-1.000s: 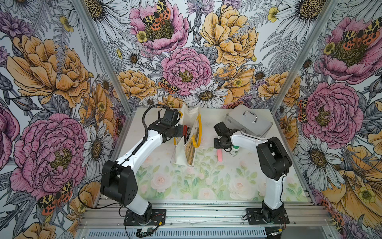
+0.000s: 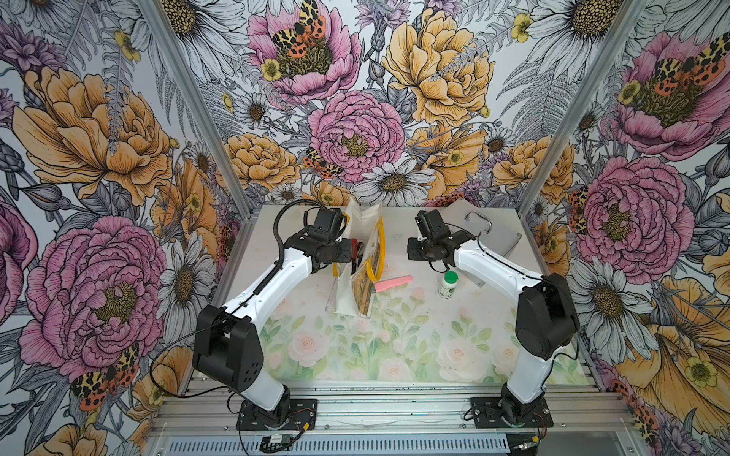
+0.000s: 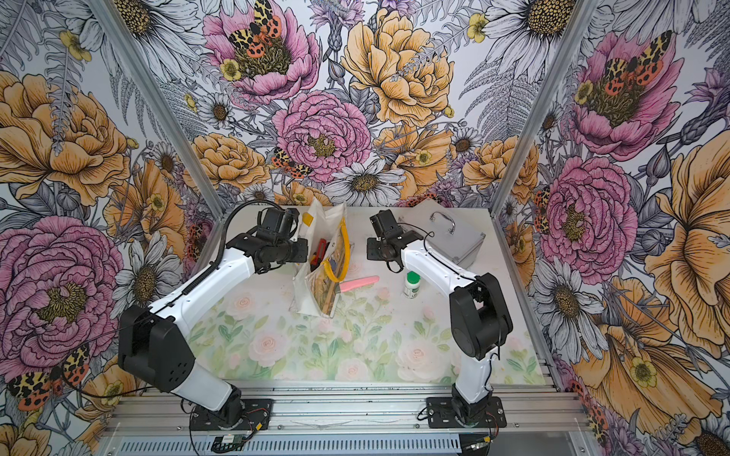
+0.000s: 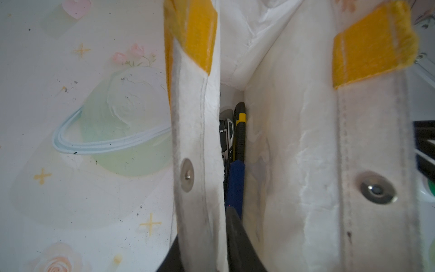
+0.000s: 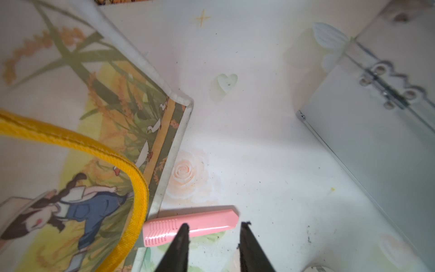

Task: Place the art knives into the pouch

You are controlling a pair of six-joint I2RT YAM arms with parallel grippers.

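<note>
The fabric pouch (image 2: 353,296) with yellow handles stands open left of centre; inside, tools including a dark knife with a yellow band (image 4: 240,136) show in the left wrist view. My left gripper (image 2: 346,250) is shut on the pouch's near rim, the white strip (image 4: 194,136) running between its fingers. A pink art knife (image 5: 190,226) lies on the table against the pouch's right side. My right gripper hangs above it, part open, fingers apart with nothing between them.
A grey metal box (image 3: 464,235) sits at the back right. A white bottle with green cap (image 2: 448,285) stands right of the pink knife. The front of the table is clear.
My right gripper has risen and moved back; the pink knife, upright in view a second ago, now lies crosswise beside the pouch. The left arm is unchanged.
</note>
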